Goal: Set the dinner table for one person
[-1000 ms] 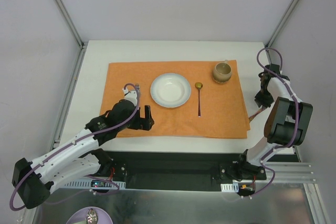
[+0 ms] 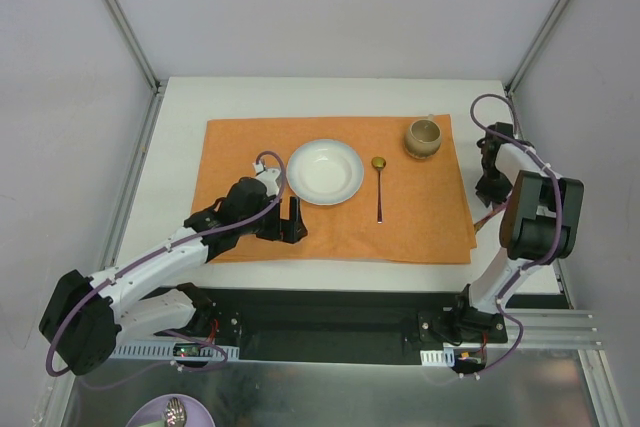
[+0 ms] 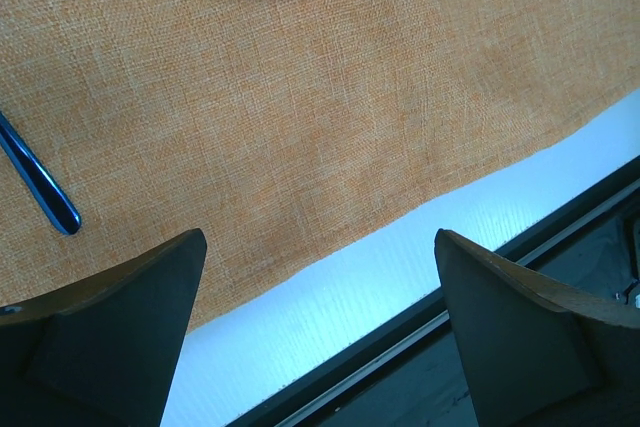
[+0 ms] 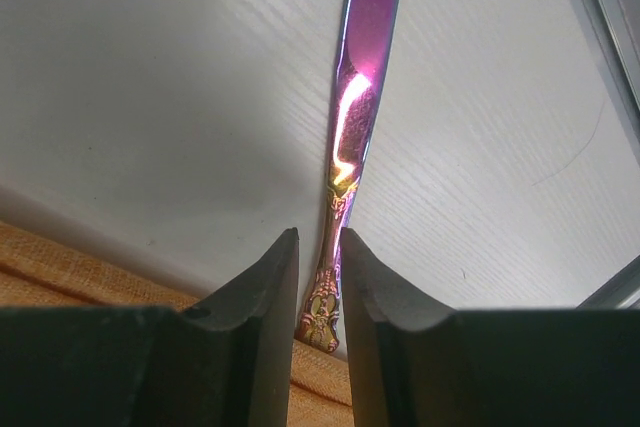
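An orange placemat (image 2: 420,227) holds a white plate (image 2: 325,172), a brown mug (image 2: 423,137) and a spoon (image 2: 379,187). In the left wrist view a utensil handle (image 3: 40,182) lies left of my left gripper, which is open and empty above the mat. At the right, a shiny knife (image 4: 355,97) lies on the white table beside the mat edge. My right gripper is over its handle end; its fingertips stand close together, slightly apart.
A purple bowl (image 2: 150,417) with cutlery sits at the bottom, off the table. The white table (image 2: 250,92) has free room along the back.
My left gripper has moved right over the mat. The right arm has shifted slightly left toward the mat. The objects on the mat are unchanged.
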